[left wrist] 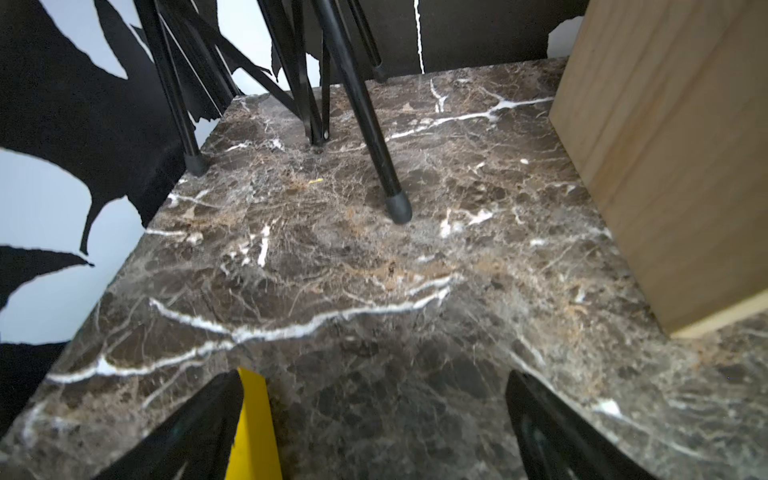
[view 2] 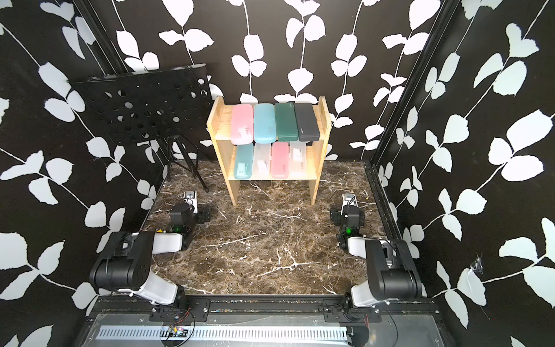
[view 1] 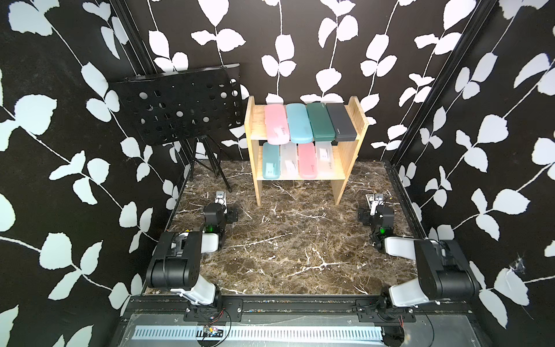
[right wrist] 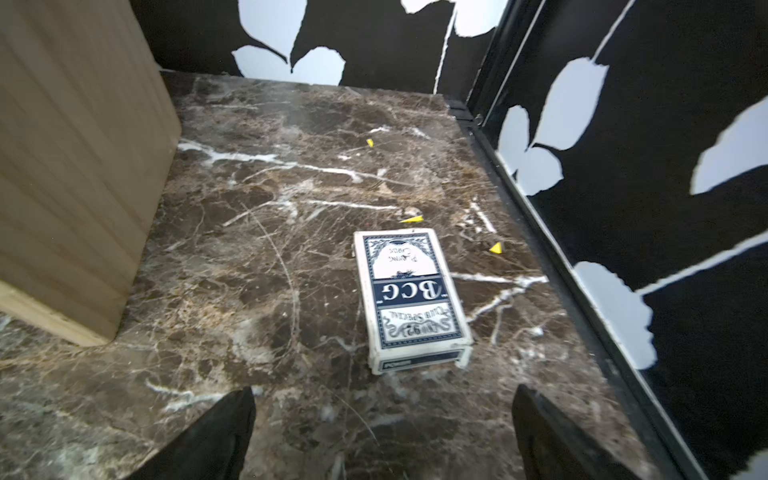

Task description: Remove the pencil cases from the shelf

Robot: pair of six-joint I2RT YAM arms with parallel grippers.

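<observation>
Pencil cases stand in two rows on the wooden shelf (view 1: 341,156) at the back. Its upper board bears a pink case (view 1: 277,124), a light blue case (view 1: 299,123), a dark green case (view 1: 321,121) and a black case (view 1: 341,122). Below are a teal case (view 1: 271,160), a whitish case (view 2: 262,159), a pink lower case (view 2: 279,159) and another whitish case (view 2: 297,159). My left gripper is open and empty, over the floor left of the shelf. On the other side, my right gripper is likewise open and empty.
A card box (right wrist: 412,297) lies on the floor ahead of my right gripper. The black perforated stand (view 1: 179,104) rises at the back left, its tripod leg (left wrist: 364,112) near the shelf's side. The marble floor (view 1: 289,243) before the shelf is clear.
</observation>
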